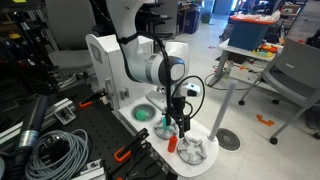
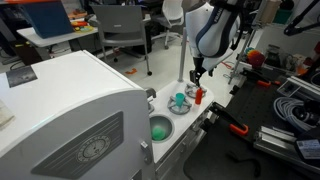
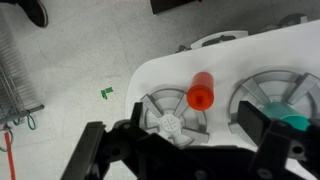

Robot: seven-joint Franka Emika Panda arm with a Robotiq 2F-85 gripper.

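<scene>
A small red cylinder [image 1: 172,143] stands upright on the white counter, near its front edge. The teal cup [image 2: 180,99] sits on one stove burner [image 3: 248,92]; the other burner [image 3: 170,120] lies bare beside the red cylinder [image 3: 201,91]. Low over the stove, my gripper is open, its fingers wide apart. In the wrist view, the red cylinder appears ahead of the gap between them, and the teal cup [image 3: 287,115] is partly covered by the right finger. Nothing is held.
A round sink [image 1: 142,112] with a green item in it and a tap lies left of the stove. The white cabinet [image 2: 75,125] rises beside the sink. A grey post [image 1: 222,110] stands at the counter's far edge. Coiled cable [image 1: 60,155] lies on the black table.
</scene>
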